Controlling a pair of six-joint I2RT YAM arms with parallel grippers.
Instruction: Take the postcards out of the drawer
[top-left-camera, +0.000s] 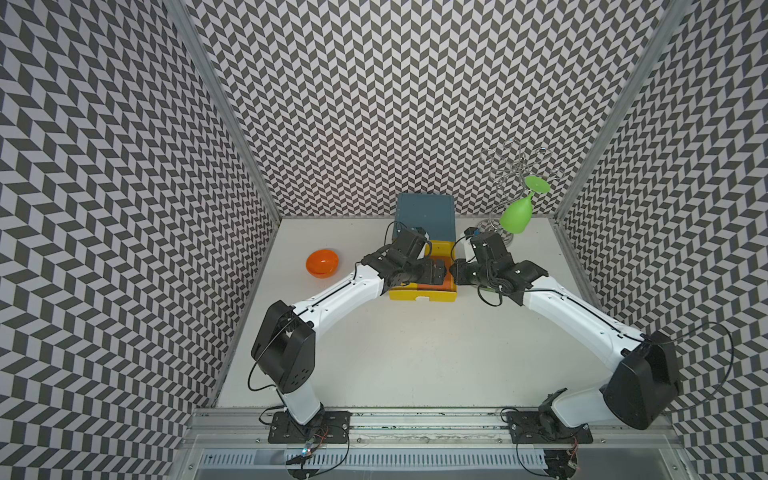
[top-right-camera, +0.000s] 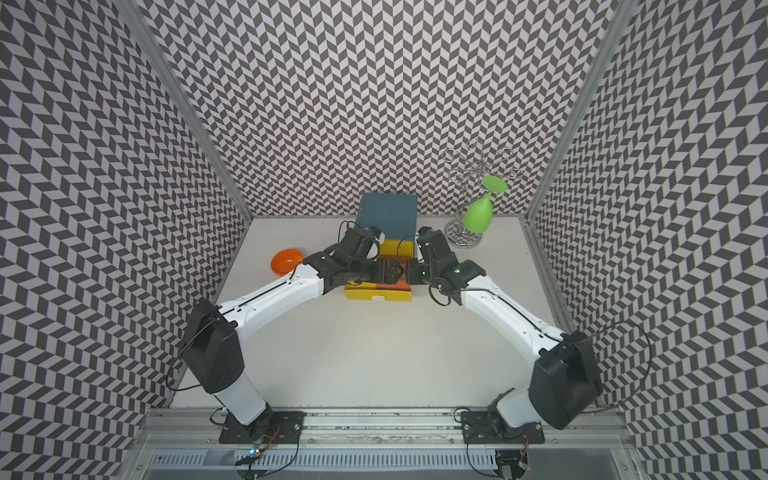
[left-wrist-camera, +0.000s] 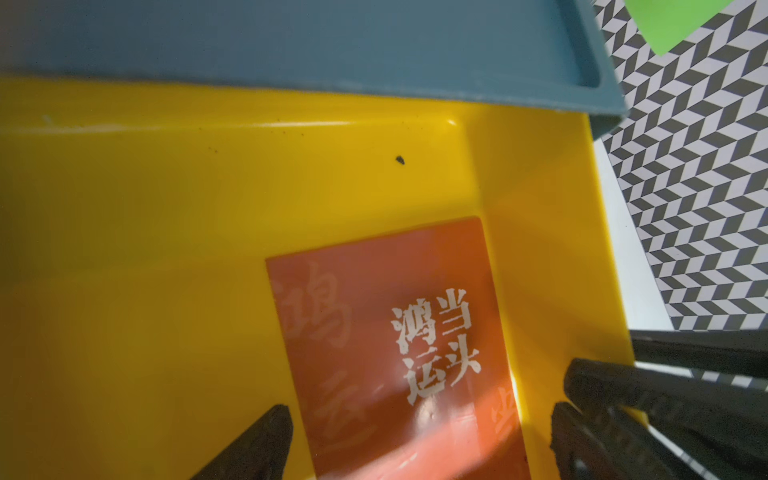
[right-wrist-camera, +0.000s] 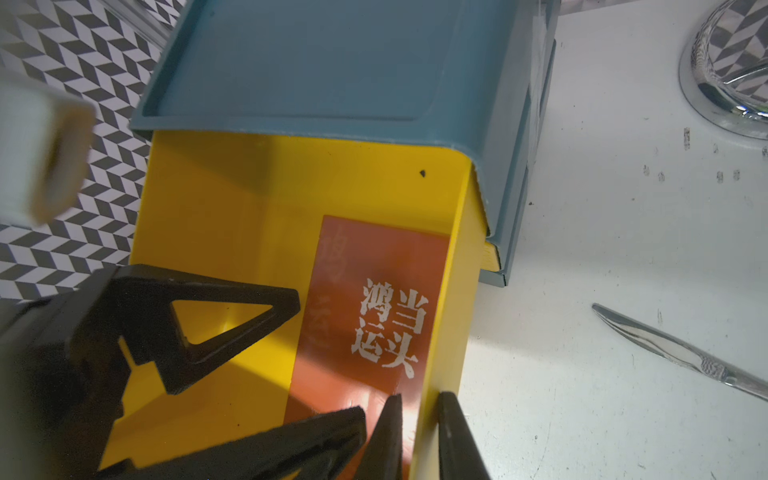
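A red postcard (left-wrist-camera: 376, 320) with white Chinese characters lies flat in the yellow drawer (left-wrist-camera: 160, 336), against its right wall. Any cards beneath it cannot be made out. Above the card, my left gripper is open, its fingers wide apart and nothing between them. My right gripper stands at the drawer's right wall, its narrowly parted fingers on either side of that wall, one inside over the card's edge and one outside. Whether they touch the wall or card I cannot tell. From above, both grippers largely hide the card.
The blue cabinet (top-left-camera: 425, 214) stands behind the drawer. To its right are a wire rack with a green goblet (top-left-camera: 518, 212) and a knife (right-wrist-camera: 680, 348) on the table. An orange bowl (top-left-camera: 322, 263) sits left. The front table is clear. Both grippers are close together.
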